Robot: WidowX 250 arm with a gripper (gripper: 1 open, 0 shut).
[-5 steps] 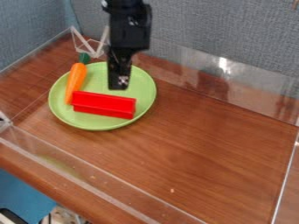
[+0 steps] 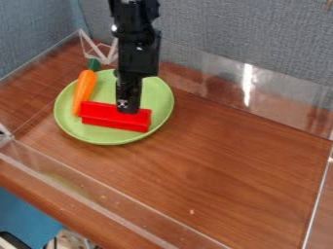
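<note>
A black gripper reaches down from the top centre into the green plate, its tip just behind and touching or very near a red block lying on the plate's front part. Its fingers look closed, and nothing clearly shows between them. An orange carrot with a green top lies on the plate's left side.
The wooden table is clear to the right and front. A white wire object stands behind the plate at the back left. Grey walls with a clear strip edge the back and left.
The gripper has descended over the last second, from above the plate's middle down to beside the red block. The plate, block and carrot look unmoved.
</note>
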